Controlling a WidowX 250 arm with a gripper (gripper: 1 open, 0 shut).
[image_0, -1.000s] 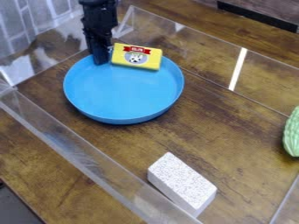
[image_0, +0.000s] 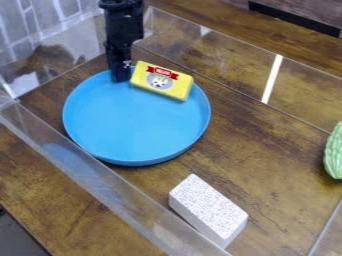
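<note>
A blue round plate (image_0: 131, 124) lies on the wooden table, with a yellow box (image_0: 168, 86) with a red and white label resting on its back right part. My black gripper (image_0: 120, 72) is low at the plate's back left rim, left of the yellow box. It looks shut; nothing shows held in it, though its tips are small and dark.
A white block (image_0: 207, 212) stands at the front right, and a green object (image_0: 333, 155) sits at the right edge. Clear panels border the left and front. The table's middle right is bare.
The plate has shifted toward the front left with the yellow box on it. My gripper has moved slightly downward in the view along with them.
</note>
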